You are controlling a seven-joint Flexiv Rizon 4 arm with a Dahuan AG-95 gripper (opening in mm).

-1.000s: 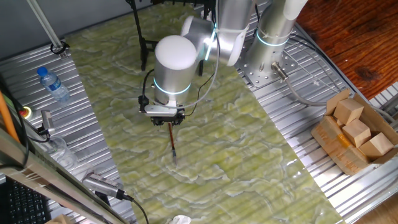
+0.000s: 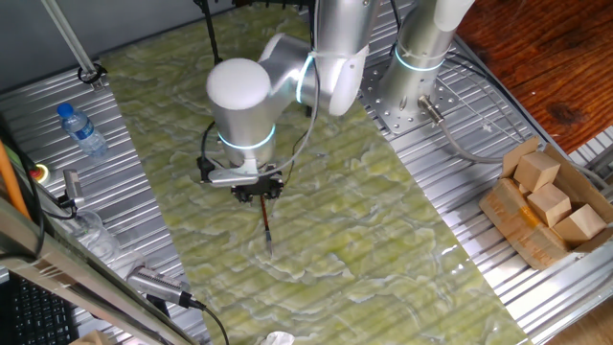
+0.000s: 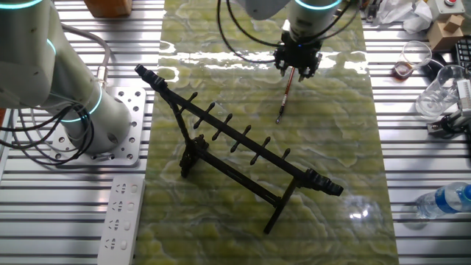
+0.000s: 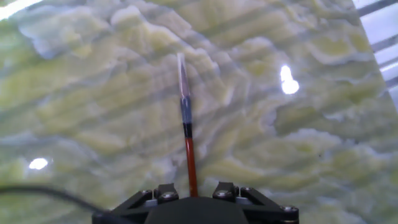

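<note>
A brush with a reddish-brown handle and pale tip (image 4: 188, 146) lies on the green marbled mat (image 2: 364, 259), seen in all views. My gripper is directly over the handle's rear end, its two fingers apart on either side of the brush. In exterior view 2 the brush (image 3: 285, 97) reaches out from beneath the gripper (image 3: 297, 65). The handle's end is hidden under the gripper, and how high the fingers stand over the mat is hard to judge. A black brush rack (image 3: 239, 136) stands on the mat, apart from the gripper.
A carton of wooden blocks (image 2: 512, 225) is beside the mat near the arm's base. Across the mat are a water bottle (image 2: 82, 130), glass cups (image 3: 443, 90) and a metal cylinder (image 2: 158, 286). Much of the mat beyond the brush tip is bare.
The arm and gripper have shifted somewhat to the left in exterior view 1, and the arm's head has tilted. The brush has stayed where it was.
</note>
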